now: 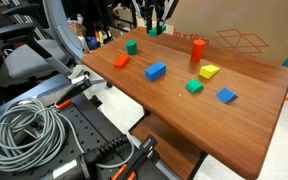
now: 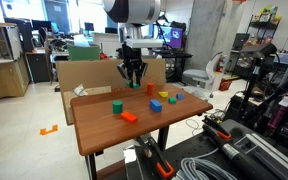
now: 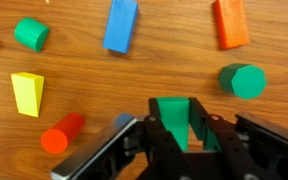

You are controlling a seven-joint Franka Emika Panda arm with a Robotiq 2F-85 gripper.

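My gripper is shut on a green block (image 3: 174, 112), whose end shows between the fingers in the wrist view. Over the back of the wooden table, exterior view 1 has the gripper (image 1: 153, 24) pointing down with the green block (image 1: 152, 32) at its tips. How high the block is above the wood I cannot tell. A second, darker green block (image 3: 243, 80) stands apart on the table to the right in the wrist view, near an orange block (image 3: 231, 22).
A blue block (image 1: 155, 71), red cylinder (image 1: 197, 50), yellow block (image 1: 209, 71), small green piece (image 1: 194, 87) and another blue piece (image 1: 226, 95) are spread over the table (image 1: 239, 135). Its front right area is bare.
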